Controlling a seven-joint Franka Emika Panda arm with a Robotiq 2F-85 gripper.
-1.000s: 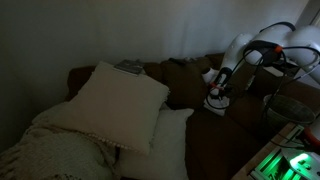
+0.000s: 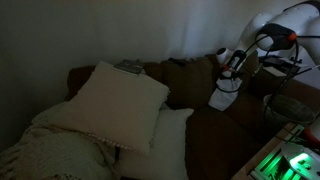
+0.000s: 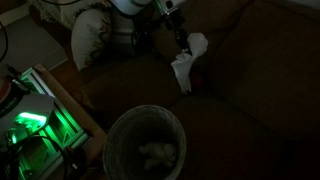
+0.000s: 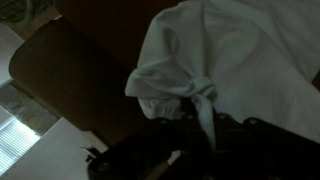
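A white cloth hangs from my gripper above the brown couch, bunched at its top. The wrist view shows the cloth gathered into folds between the fingers and spreading out away from them. My gripper is shut on that gathered part. From the far side, the cloth dangles in front of the couch back, below the arm. The fingertips are dark and partly hidden by the fabric.
A round wicker basket with something pale inside stands near the robot base. Large white cushions and a knitted blanket fill the couch's other end. The dark seat between is clear.
The arm has risen and shifted right toward the robot's base. The white cloth came up with it and now hangs longer, where before it was low against the couch.
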